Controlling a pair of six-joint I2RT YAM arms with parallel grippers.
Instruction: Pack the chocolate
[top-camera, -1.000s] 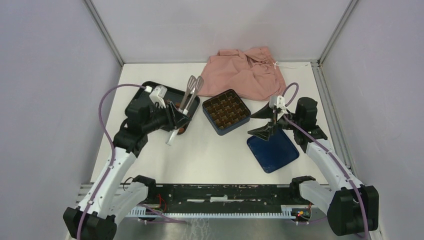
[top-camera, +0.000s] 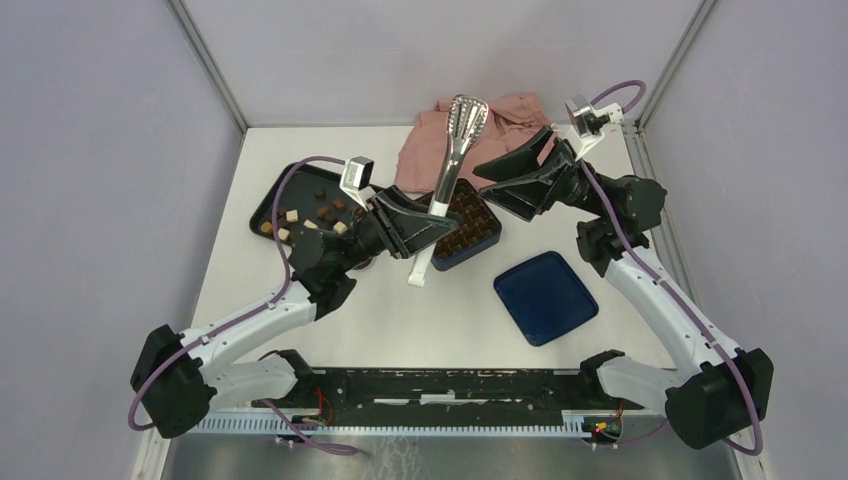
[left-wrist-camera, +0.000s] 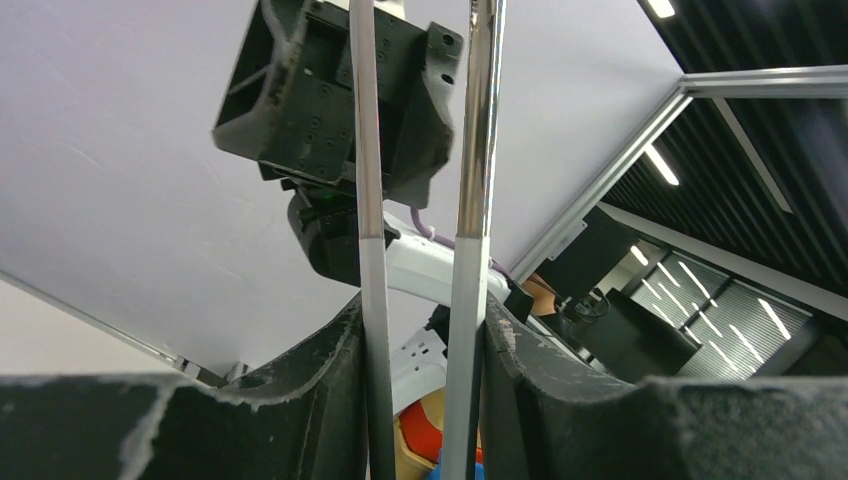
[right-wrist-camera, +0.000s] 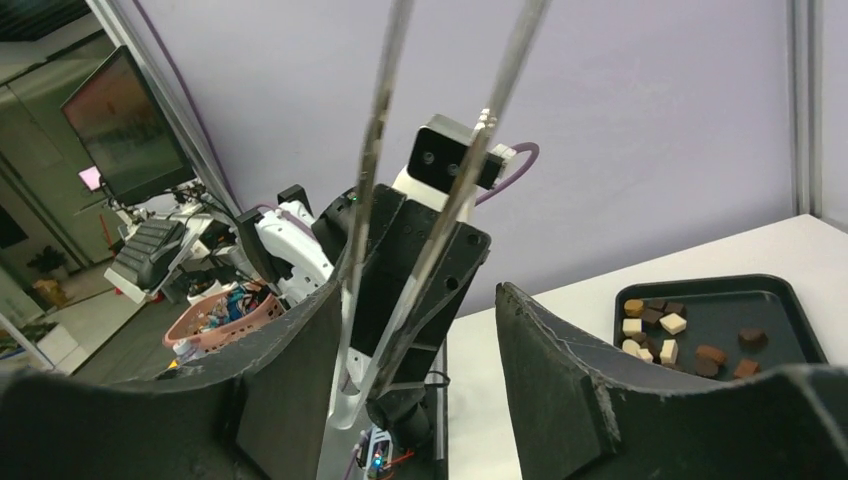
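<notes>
Metal tongs with white grips (top-camera: 452, 160) are raised above the table, their slotted heads toward the back. My left gripper (top-camera: 422, 232) is shut on their handle; in the left wrist view both tong arms (left-wrist-camera: 470, 260) rise between its fingers. To the right of the tongs stands my right gripper (top-camera: 500, 188), fingers parted, nothing between them in the top view. Below the tongs sits the dark box with a brown compartment insert (top-camera: 470, 238), partly covered by them. Chocolates (right-wrist-camera: 710, 354) in several colours lie on a black tray (right-wrist-camera: 770, 288) at the left.
A dark blue lid (top-camera: 546, 298) lies flat at the right front of the table. A pink cloth (top-camera: 418, 150) is heaped at the back. Bare white table (top-camera: 400, 330) shows in the front middle.
The left arm has carried the tongs rightward from over the tray to above the box. My right gripper has moved toward the back.
</notes>
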